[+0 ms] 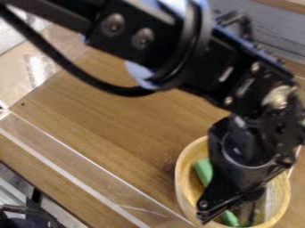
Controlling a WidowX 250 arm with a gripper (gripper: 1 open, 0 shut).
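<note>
My black gripper (229, 207) reaches down into a round wooden bowl (186, 179) at the lower right. A green block (202, 169) lies in the bowl, partly hidden behind the gripper. The fingertips are low over the bowl's inside; they look close together, and I cannot clearly tell whether anything is between them.
Bare wooden tabletop (95, 116) fills the middle and left. A clear plastic edge strip (84, 169) runs along the lower left. A grey wall (272, 44) stands at the back right, and dark cables hang at the bottom left.
</note>
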